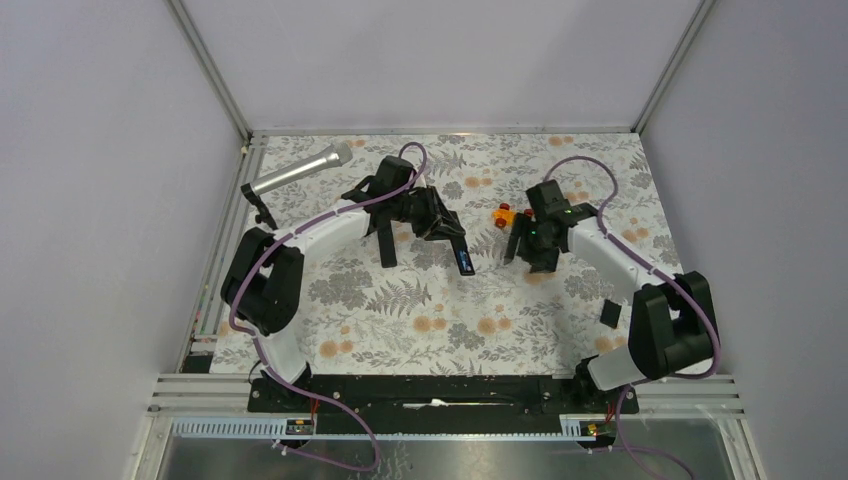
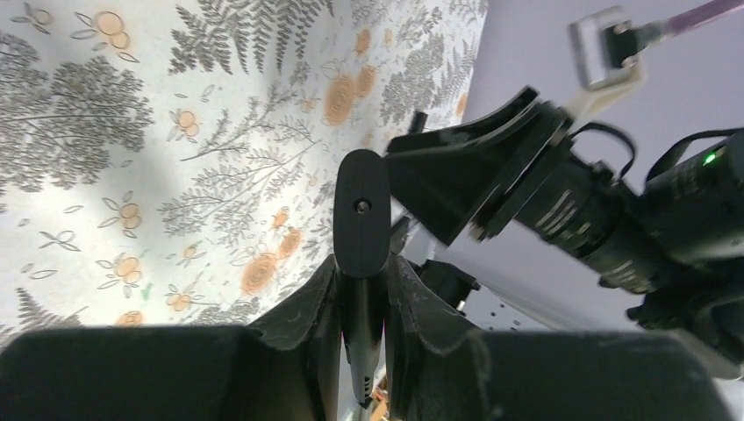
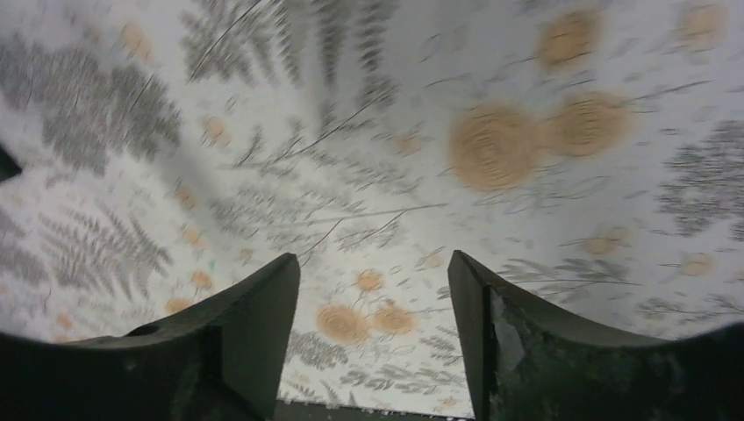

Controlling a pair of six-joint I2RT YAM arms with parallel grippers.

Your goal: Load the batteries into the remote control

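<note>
My left gripper (image 1: pixel 445 225) is shut on the black remote control (image 1: pixel 462 255), held upright-ish in the left wrist view (image 2: pixel 361 219), where its back end faces the camera. In the top view the remote shows an open compartment with something blue in it. My right gripper (image 1: pixel 523 250) is apart from the remote, over the table, open with nothing visible between its fingers in the blurred right wrist view. A small black piece (image 1: pixel 609 313), perhaps the battery cover, lies on the table at the right. An orange toy with red wheels (image 1: pixel 504 217), likely a toy car, lies behind the right gripper.
Another dark bar (image 1: pixel 388 247) lies beneath the left arm. A silver microphone is at the back left. The front middle of the patterned table (image 1: pixel 410 320) is clear.
</note>
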